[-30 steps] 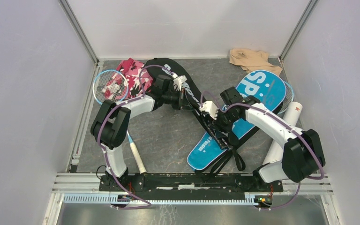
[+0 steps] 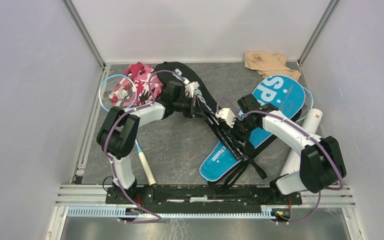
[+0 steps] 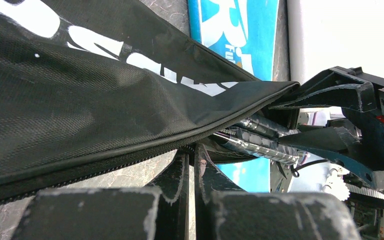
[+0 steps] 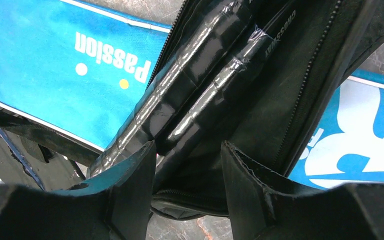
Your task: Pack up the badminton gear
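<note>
A black racket bag (image 2: pixel 207 95) lies unzipped and slanting across the floor, white letters on its cover. Its zip edge is pinched by my left gripper, whose fingers are together at the opening. Two black-wrapped racket handles (image 4: pixel 180 95) lie inside the bag's lower end. Above that end my right gripper stands open, its fingers apart over the bag and handles, gripping nothing. A blue bag (image 2: pixel 220 162) marked "Passion" lies under the black one. A loose racket with blue rim (image 2: pixel 118 75) and pale handle (image 2: pixel 147 167) rests at the left.
A pink patterned bag (image 2: pixel 145 75) lies at the back left. At the back right are a tan cloth (image 2: pixel 270 62) and another racket's blue rim (image 2: pixel 310 95), partly hidden. A white roll (image 2: pixel 312 120) runs along the right side. Grey floor (image 2: pixel 175 155) is clear in the centre-left.
The right gripper has shifted slightly over the bag's lower end, and the black strap end there has swung a little to the right. My left arm holds still at the bag's edge.
</note>
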